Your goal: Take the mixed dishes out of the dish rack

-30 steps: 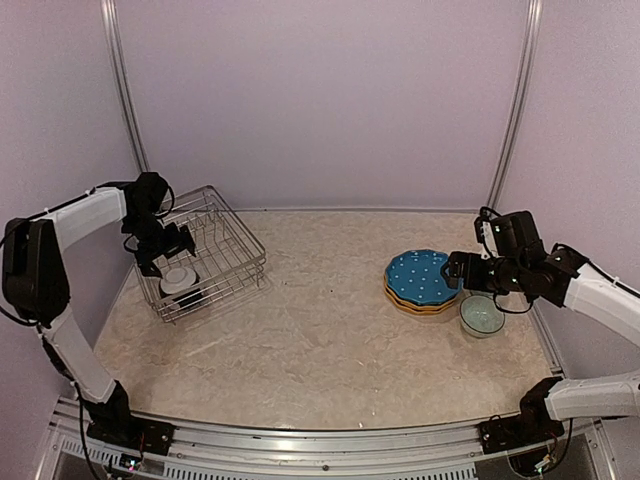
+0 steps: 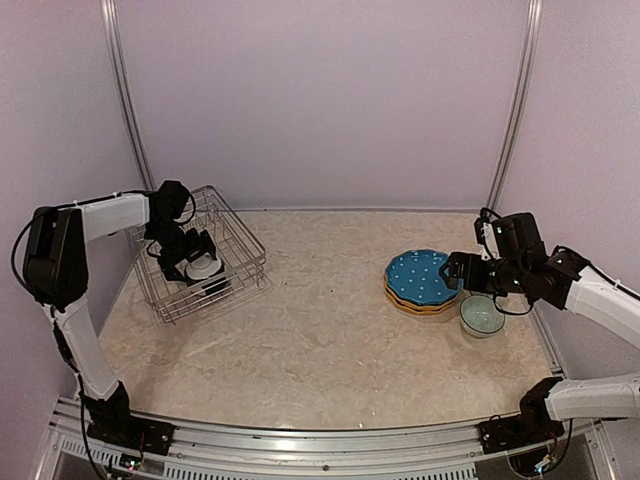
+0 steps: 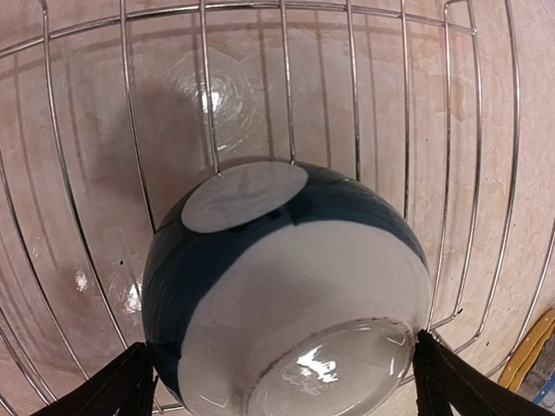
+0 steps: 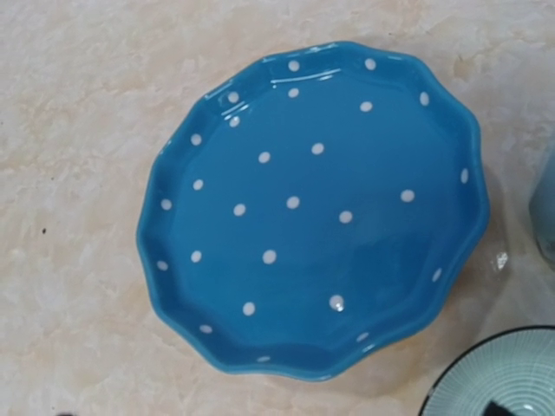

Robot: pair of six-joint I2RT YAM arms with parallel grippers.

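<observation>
A dark blue and white bowl [image 3: 303, 269] lies bottom up and tilted in the wire dish rack [image 2: 250, 262] at the left. My left gripper [image 2: 191, 258] is down in the rack with its fingers wide apart. Its fingers [image 3: 451, 381] stand on both sides of the bowl, close against it; whether both touch is hard to tell. At the right, a blue plate with white dots [image 4: 303, 208] tops a stack, with orange rims below. Open and empty, my right gripper [image 2: 453, 271] hovers by the stack's right edge.
A pale green bowl [image 2: 482, 316] stands on the table just in front and right of the plates. The middle of the table [image 2: 310, 320] is clear. Walls close in the back and both sides.
The left gripper came down to the bowl. Since then, gripper and bowl have both shifted right within the rack. The right arm has stayed still.
</observation>
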